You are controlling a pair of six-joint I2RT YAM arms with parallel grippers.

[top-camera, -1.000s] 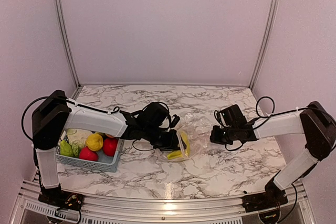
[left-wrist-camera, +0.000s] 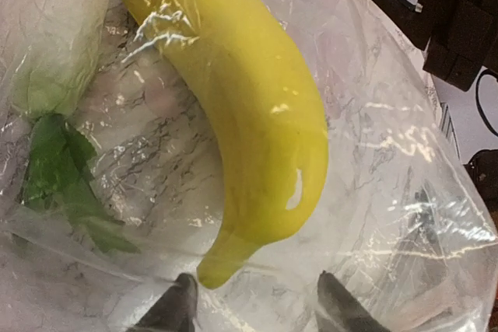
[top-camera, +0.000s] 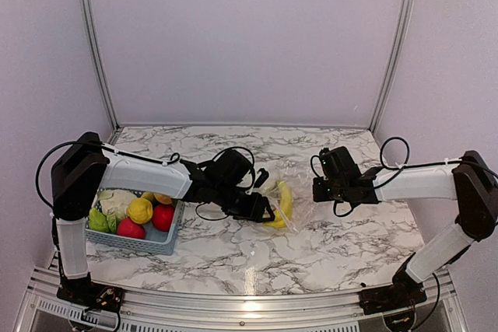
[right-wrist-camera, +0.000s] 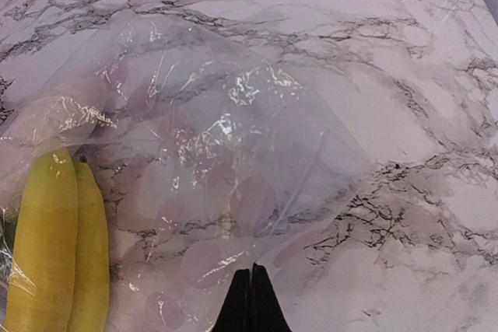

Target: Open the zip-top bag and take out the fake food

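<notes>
A clear zip top bag point(top-camera: 299, 192) lies on the marble table between my two arms. Through its film show a yellow banana point(left-wrist-camera: 264, 106) and, in the left wrist view, a pale vegetable with green leaves point(left-wrist-camera: 58, 153). My left gripper is open over the near end of the banana, its fingers apart and clear film beneath them; the banana's tip is close to the left finger. At the bag's right side my right gripper is shut, with creases of film running to its fingertips, seemingly pinched there.
A grey basket point(top-camera: 144, 246) at the left holds several fake foods, among them a yellow one point(top-camera: 139, 211) and a red one point(top-camera: 131, 228). The front and right of the table are bare marble.
My right gripper has shifted slightly away from the front edge, and the bag's right side has spread towards it. The banana has swung a little rightward from under the left gripper.
</notes>
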